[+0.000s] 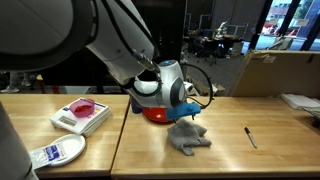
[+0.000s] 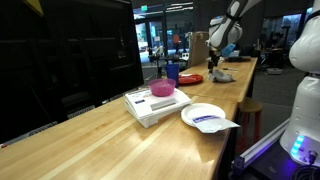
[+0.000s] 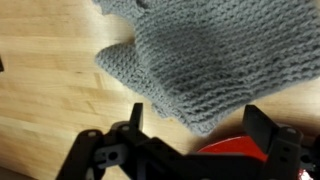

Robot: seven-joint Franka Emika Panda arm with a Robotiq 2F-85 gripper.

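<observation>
A grey knitted cloth [image 1: 188, 138] lies crumpled on the wooden table. It fills much of the wrist view, where the cloth [image 3: 220, 60] spreads from the top right down to the fingers. My gripper [image 1: 187, 118] hangs above the cloth's far edge in exterior view 1. Seen from the wrist, the gripper is open, its fingers wide apart with a fold of cloth below the gap and nothing held. In exterior view 2 the gripper is small and far off.
A red dish [image 3: 240, 148] lies close beside the cloth, partly under the right finger's side. Left of it are a blue cup [image 2: 172, 71], a white box [image 1: 83, 117] with a pink bowl [image 1: 82, 108], and a white plate [image 1: 58, 151]. A dark marker [image 1: 250, 138] lies right; table around it is clear.
</observation>
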